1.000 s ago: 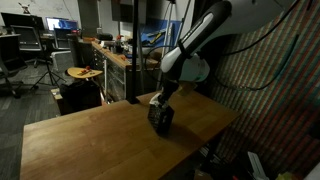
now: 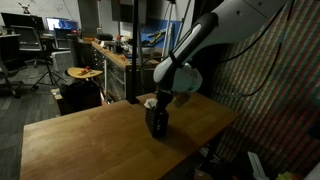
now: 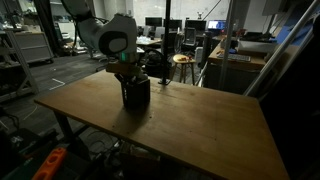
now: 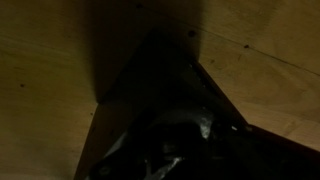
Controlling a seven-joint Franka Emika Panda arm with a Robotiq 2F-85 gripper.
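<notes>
A black box-like container (image 2: 156, 122) stands on the wooden table below the arm. In exterior view 2, the same dark container (image 3: 136, 94) sits toward the table's left part. My gripper (image 2: 157, 104) points down at its upper edge and appears shut on it, though the fingers blend into the dark shape. A small pale patch shows beside the gripper at the container's top; I cannot tell what it is. The wrist view is very dark: the black container (image 4: 165, 75) fills the middle, with a pale glint near the bottom, and the fingertips are hidden.
The wooden table (image 2: 75, 140) is bare to the left of the container in exterior view 1. A round wooden stool (image 2: 84, 73) and office chairs stand beyond it on the floor. A vertical dark post (image 2: 135, 50) rises behind the table's far edge.
The container was tilted a second ago and now stands more upright, slightly lower and to the left in exterior view 1. My arm has moved down and left with it.
</notes>
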